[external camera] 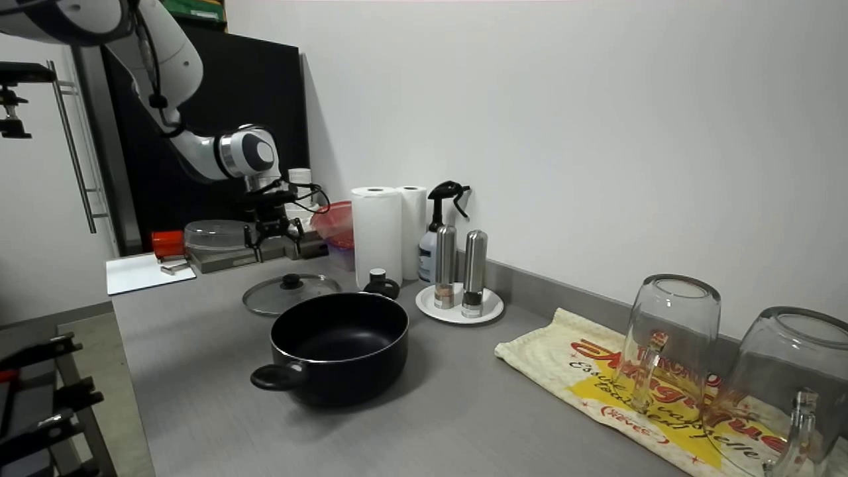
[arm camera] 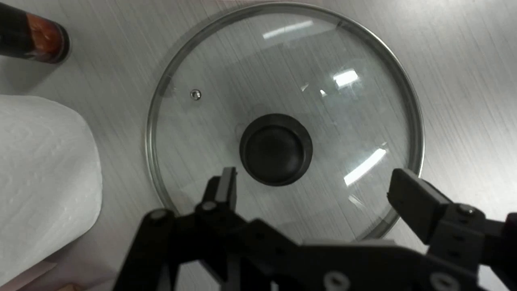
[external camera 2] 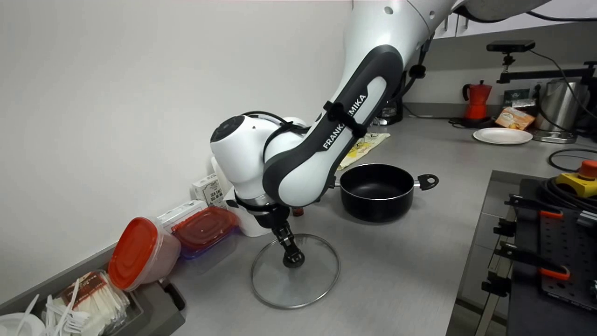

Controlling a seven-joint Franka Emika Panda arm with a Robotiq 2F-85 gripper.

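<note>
A round glass lid (arm camera: 218, 194) with a metal rim and a black knob (arm camera: 276, 149) lies flat on the counter. My gripper hangs above it, open, with one finger on either side of the frame's lower half and nothing between them. In the wrist view the knob shows just beyond the line of the fingertips. Exterior view 1 has the gripper (external camera: 276, 242) above the lid (external camera: 270, 297), clear of it. A black two-handled pot (external camera: 342, 366) stands uncovered and empty close to the lid.
Paper towel rolls (external camera: 377, 238), a spray bottle (external camera: 429, 246) and two mills on a white plate (external camera: 493, 307) line the wall. Red-lidded containers (external camera 2: 134, 252) stand on the lid's wall side. Counter in front of the pot is bare.
</note>
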